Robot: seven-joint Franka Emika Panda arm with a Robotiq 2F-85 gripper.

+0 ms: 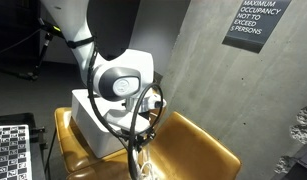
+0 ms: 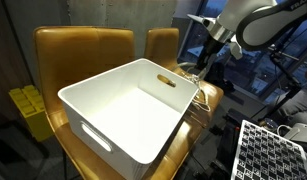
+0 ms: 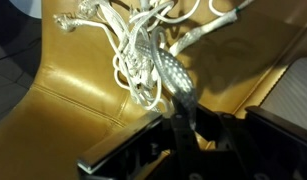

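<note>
In the wrist view, a thick braided white rope rises from between the fingers of my gripper, which is shut on it. The rest of the white rope lies in a loose, tangled pile on a tan leather chair seat. From exterior view 2, my gripper hangs above the chair just past the far end of a white bin, with rope trailing below it. The open white bin looks empty inside. In exterior view 1 the arm hides part of the bin, and the rope dangles to the seat.
Tan chair backs stand behind the bin. A yellow slotted object is at the left, and a dark grid-patterned panel is at the front right. To the right in exterior view 1, the chair seat looks clear.
</note>
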